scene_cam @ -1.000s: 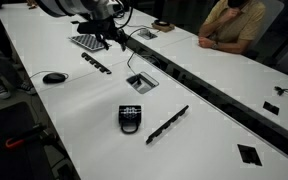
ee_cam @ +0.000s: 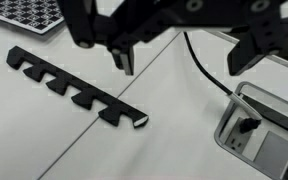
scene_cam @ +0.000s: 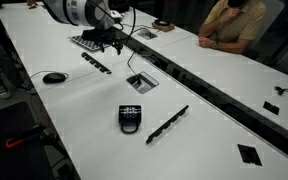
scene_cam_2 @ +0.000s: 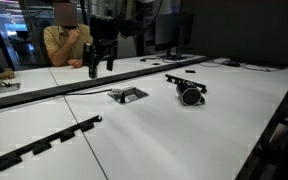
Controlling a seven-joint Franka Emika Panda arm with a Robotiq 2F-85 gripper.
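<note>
My gripper (scene_cam: 112, 46) hangs above the far left part of the white table, open with nothing between its fingers. In the wrist view, a black notched strip (ee_cam: 79, 88) lies flat below and to the left of the gripper. A second black strip (scene_cam: 166, 124) rests farther right on the table, beyond a black mug (scene_cam: 130, 113). The mug (scene_cam_2: 191, 95) appears tipped on its side in exterior view 2, its open end partly toward that camera.
A recessed outlet box (ee_cam: 269, 138) with a cable plugged in sits in the table, right of the gripper. A black-and-white checkerboard panel (ee_cam: 29, 14) lies near the strip. A mouse-like black object (scene_cam: 55, 77) is at the left. A person (scene_cam: 229, 25) sits across the table.
My gripper has shifted slightly right and lower in exterior view 1. The strips, mug and outlet box have stayed where they were.
</note>
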